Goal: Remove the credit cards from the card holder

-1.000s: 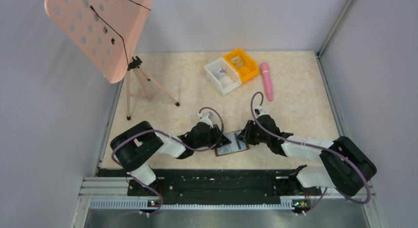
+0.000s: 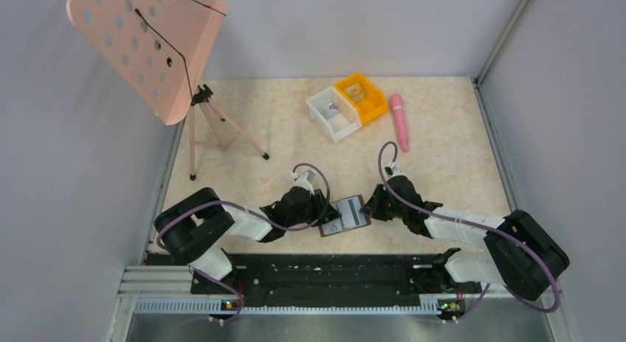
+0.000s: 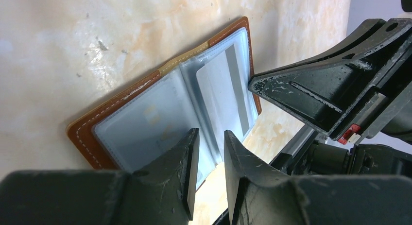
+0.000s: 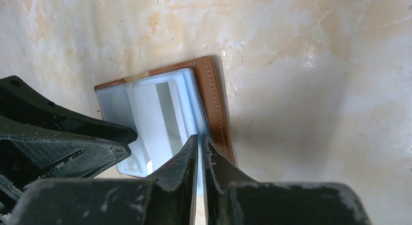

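Note:
The card holder point(image 2: 344, 222) lies spread on the table, with brown stitched edges and clear sleeves. A white card with a grey stripe shows in the sleeve on its right half; the same card point(image 4: 151, 120) appears in the right wrist view. Over the holder's left part, my left gripper has its fingers a moderate gap apart, with nothing visibly held. My right gripper is at the holder's right edge, fingers only narrowly apart over the sleeve's border. Whether the clear sleeve lies between them is hard to see.
A white bin point(image 2: 334, 114) and a yellow bin point(image 2: 378, 102) stand at the back, beside a pink cylinder point(image 2: 399, 122). A tripod point(image 2: 203, 98) carries a tilted pink panel point(image 2: 151, 50) at the back left. Table space between the bins and arms is clear.
My left gripper and the card holder have shifted slightly left. The right gripper has moved a little to the right and toward the front edge.

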